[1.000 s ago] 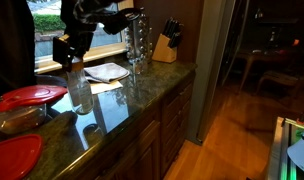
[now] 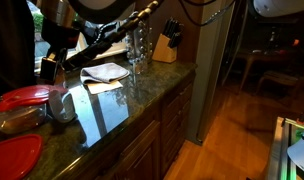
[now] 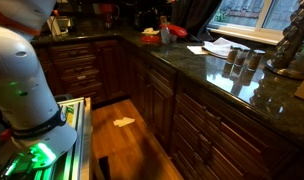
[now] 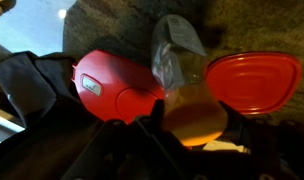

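A clear bottle-like container with an orange top [image 4: 195, 118] is held by my gripper, which is shut on it near that top. Its transparent body [image 4: 179, 50] extends away from the fingers in the wrist view. In exterior view 1 the gripper [image 2: 50, 72] is above the left part of the counter, and the clear body [image 2: 62, 104] hangs below it, slightly tilted, beside a red-lidded container [image 2: 27, 97]. Whether its base touches the counter cannot be told.
A separate red lid [image 2: 14, 157] lies at the counter's near left. White cloth [image 2: 104, 72], glassware [image 2: 142, 42] and a knife block [image 2: 167, 45] stand farther back. The dark counter [image 2: 142, 95] is clear toward its front right.
My gripper has moved left along the counter with the clear container, toward the red-lidded one. The container has gone from nearly upright to slightly tilted.
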